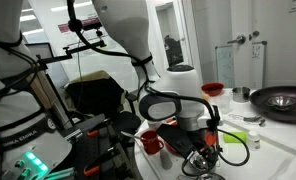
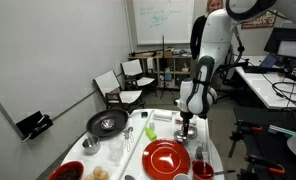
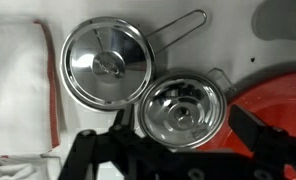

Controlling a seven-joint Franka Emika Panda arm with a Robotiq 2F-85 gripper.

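Observation:
My gripper is open above the smaller round metal dish [image 3: 180,112], its dark fingers on either side. No hold on the dish is visible. This dish has a small wire handle and lies beside a red plate [image 3: 273,110]. A larger metal dish [image 3: 106,62] with a longer wire handle sits next to it in the wrist view. From the first exterior view, the gripper [image 1: 203,158] is low over the table's front, and the arm hides most of the plate. The second exterior view shows the gripper [image 2: 184,128] beyond the red plate [image 2: 166,158].
A red mug [image 1: 151,142] stands close to the arm. The black frying pan [image 1: 278,100] lies farther back, with a green item [image 1: 233,136] between. A white cloth-like item [image 3: 16,85] borders the larger dish. In the second exterior view, the table's front right holds a red mug.

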